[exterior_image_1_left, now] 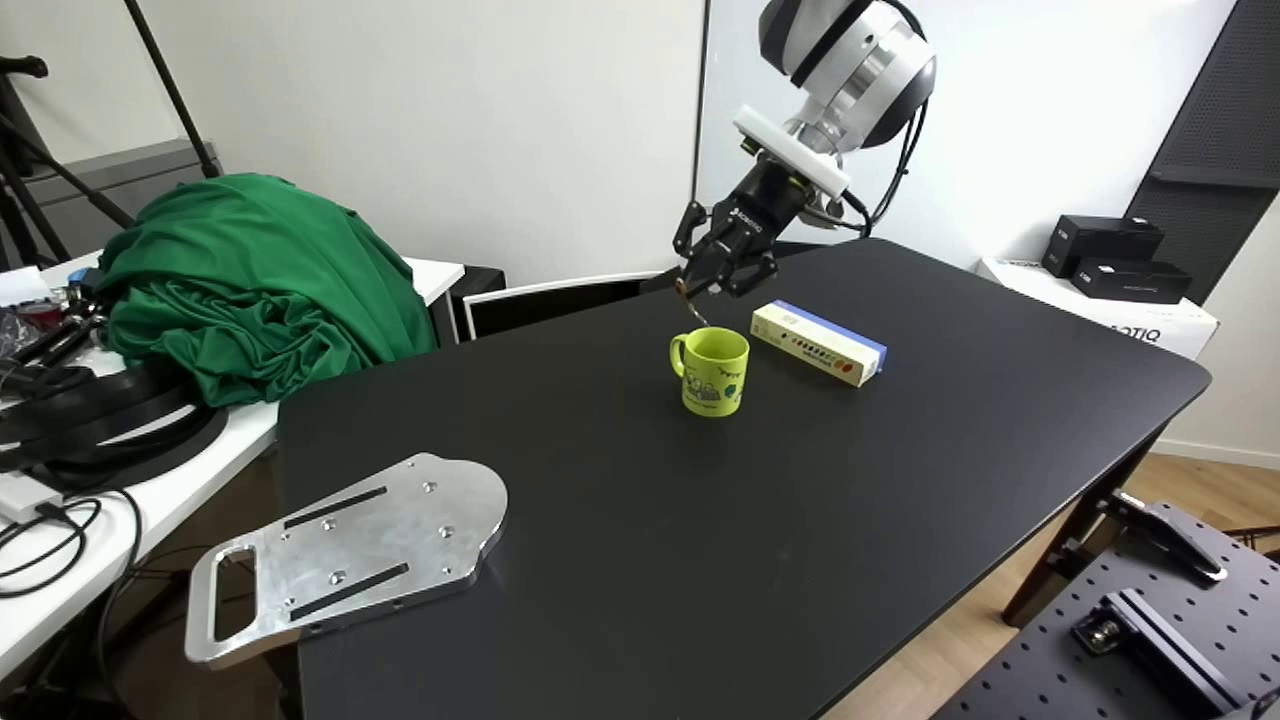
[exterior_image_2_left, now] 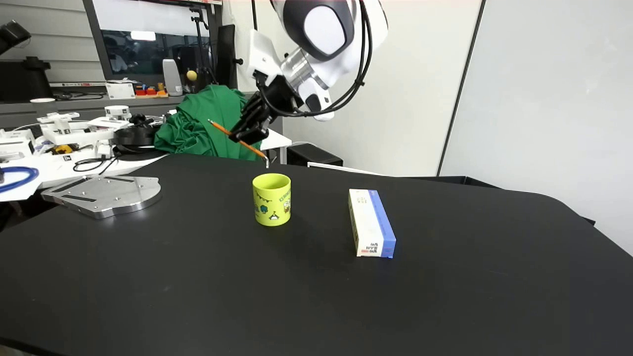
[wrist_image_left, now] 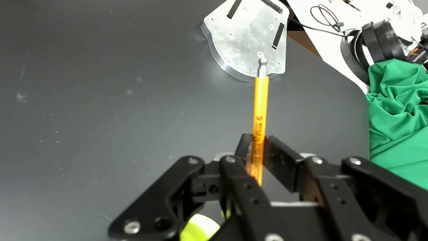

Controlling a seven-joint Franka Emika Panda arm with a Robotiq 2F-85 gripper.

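My gripper is shut on an orange pen-like stick (wrist_image_left: 259,108) with printed lettering and a metal tip, which points away from the fingers in the wrist view. Seen in exterior view 2, the stick (exterior_image_2_left: 255,151) slants down to the right, its lower metal end just above the mug. The yellow-green mug (exterior_image_1_left: 713,374) stands upright on the table with its handle to the left; in the wrist view only a bit of the mug (wrist_image_left: 198,229) shows beneath the gripper. In exterior view 1 the gripper (exterior_image_1_left: 705,286) hangs above and behind the mug, apart from it.
A white and blue box (exterior_image_1_left: 818,342) lies right of the mug. The silver metal plate (exterior_image_1_left: 372,546) rests at the table's front left corner. Green cloth (exterior_image_1_left: 258,288) is heaped on the side table. The table's front middle is bare.
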